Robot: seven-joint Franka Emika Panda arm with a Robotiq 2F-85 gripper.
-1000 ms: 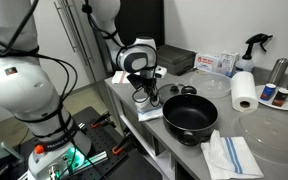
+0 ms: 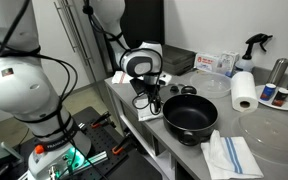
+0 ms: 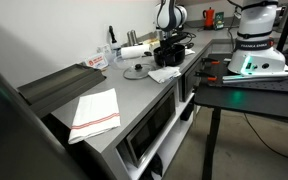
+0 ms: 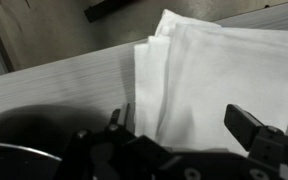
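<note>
In the wrist view my gripper is open above a folded white cloth [image 4: 209, 75], one finger on either side and nothing held between them. The same cloth [image 2: 148, 113] lies on the counter to the left of a black pot [image 2: 190, 117] in exterior view 1, partly hidden by the gripper [image 2: 154, 106] just over it. Whether the fingertips touch the cloth I cannot tell. The dark pot [image 4: 34, 130] fills the lower left of the wrist view.
A second white towel [image 2: 232, 156] lies near the counter's front, and a striped towel [image 3: 94, 113] lies farther along. A paper towel roll [image 2: 244, 91], a clear lid [image 2: 272, 130] and a tray of cups [image 2: 281, 97] stand to the right.
My gripper has come down a little and slightly to the right, nearer the cloth beside the pot. The pot and towels look unmoved.
</note>
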